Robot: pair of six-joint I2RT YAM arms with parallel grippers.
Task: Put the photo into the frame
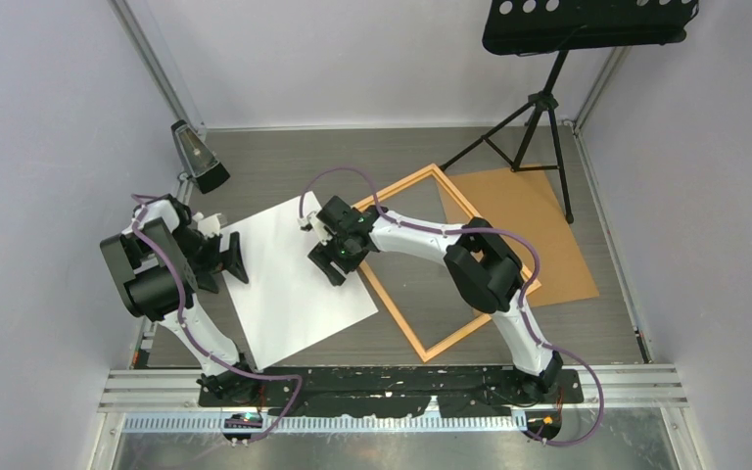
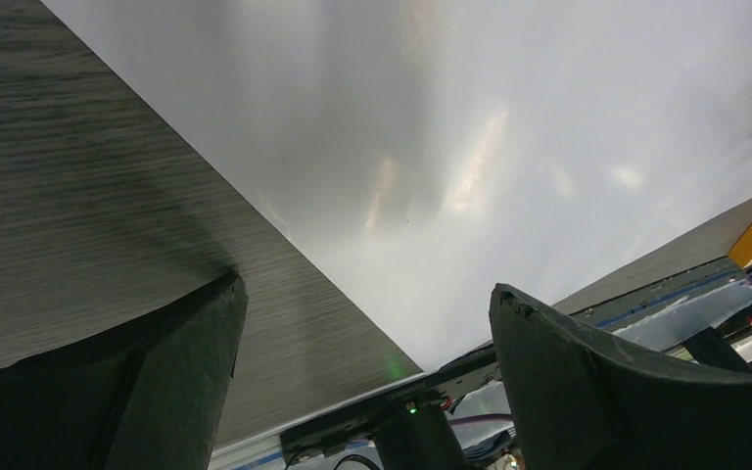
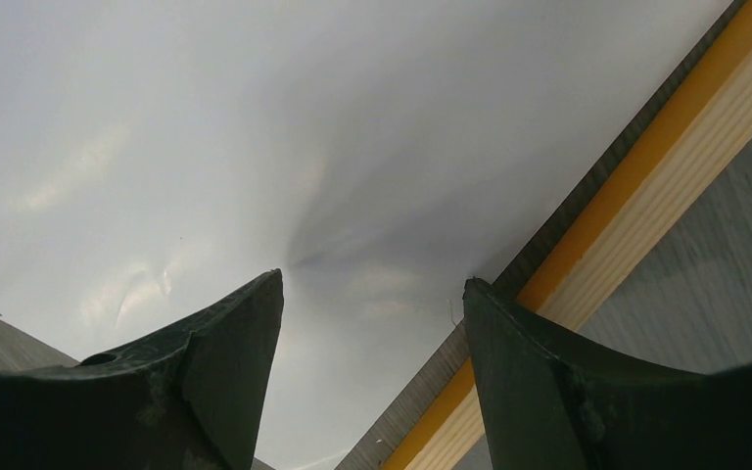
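A large white sheet (image 1: pixel 289 294), the photo with a blank face up, lies flat on the left of the table. To its right rests the wooden frame (image 1: pixel 398 318), partly covered by my right arm. My left gripper (image 1: pixel 233 272) is at the sheet's left edge; in the left wrist view its open fingers (image 2: pixel 171 372) have that edge running between them. Over the sheet's right edge stands my right gripper (image 1: pixel 334 277), open. In the right wrist view, one of its fingers (image 3: pixel 235 362) is over the sheet and the other beside the frame's bar (image 3: pixel 597 245).
A brown board (image 1: pixel 539 240) lies at the right, partly under the frame. Behind it stands a black music stand (image 1: pixel 545 103) with spread legs. A lamp (image 1: pixel 199 157) sits at the back left. Bare table shows between the sheet and the frame's lower corner.
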